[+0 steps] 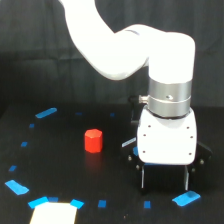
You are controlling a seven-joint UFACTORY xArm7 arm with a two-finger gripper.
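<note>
My gripper [164,188] hangs low over the right half of the dark table, its thin fingers spread apart. Nothing shows between the fingertips. Behind its white body, a blue object [129,143] is almost wholly hidden, with only slivers showing at the left; whether the gripper touches it, I cannot tell. A red block [93,141] stands by itself to the left, apart from the gripper. At the lower left, a cream-coloured block [53,214] is cut off by the frame's bottom edge.
Blue tape strips mark the table at the far left [46,113], near left [17,187] and near right [186,198], with several small blue squares between. Bare table surrounds the red block. A dark curtain [40,60] hangs behind.
</note>
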